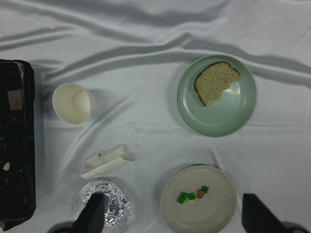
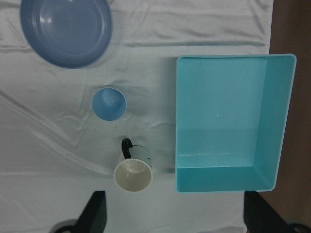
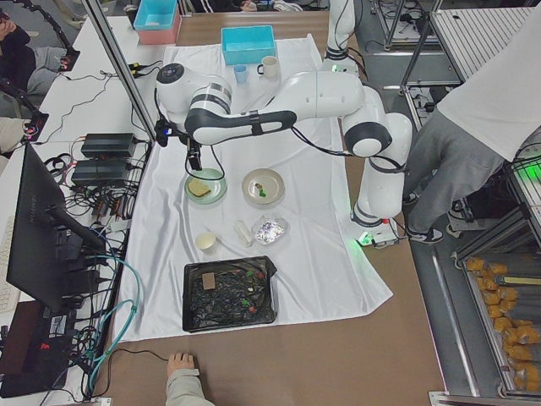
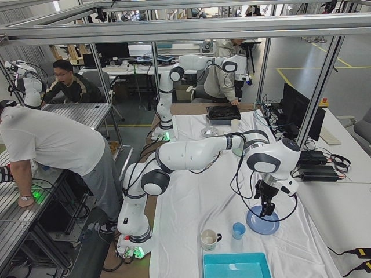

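Observation:
My left gripper is open and empty, raised over a green plate (image 1: pixel 189 119) with a bread slice (image 1: pixel 214 82), a beige plate (image 1: pixel 194 216) with small green and brown bits, a paper cup (image 1: pixel 65 104), a white wrapped piece (image 1: pixel 104 162) and crumpled foil (image 1: pixel 116 216). My right gripper is open and empty, above a blue plate (image 2: pixel 65 34), a blue cup (image 2: pixel 109 104), a mug (image 2: pixel 132 170) with black handle and a turquoise bin (image 2: pixel 218 111).
A black tray (image 1: pixel 14 136) lies at one end of the white cloth. Monitors and cables (image 3: pixel 51 237) line one side; a person (image 4: pixel 58 139) bends beside the other. Bare cloth lies between the objects.

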